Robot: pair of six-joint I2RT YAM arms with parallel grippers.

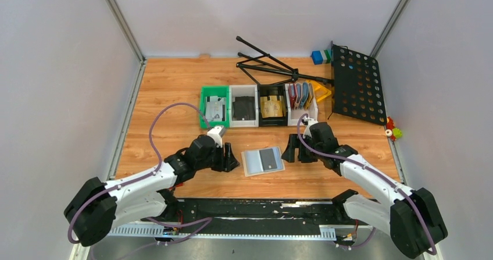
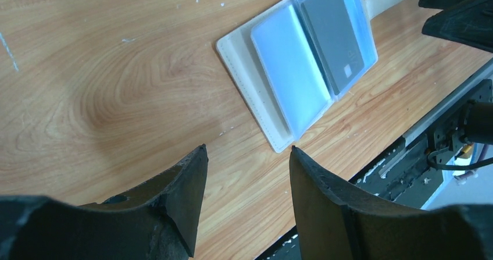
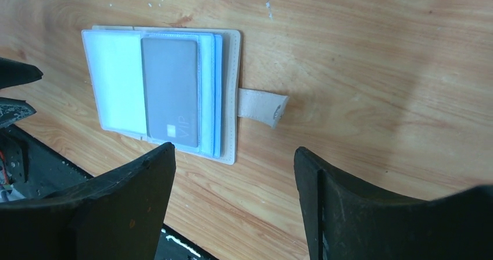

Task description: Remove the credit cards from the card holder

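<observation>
The card holder lies spread open on the wooden table between my two grippers. Its clear sleeves are bluish, and a grey card marked VIP sits in one of them. From its edge sticks a light strap with a snap. Just left of the holder, my left gripper is open, its fingers apart and empty. On the holder's other side my right gripper also stands open, with only bare table between its fingers. Neither gripper touches the holder.
Behind the holder stands a row of bins: a green bin with flat pieces, a white bin, a black bin and a white bin with several upright cards. A black stand occupies the back right.
</observation>
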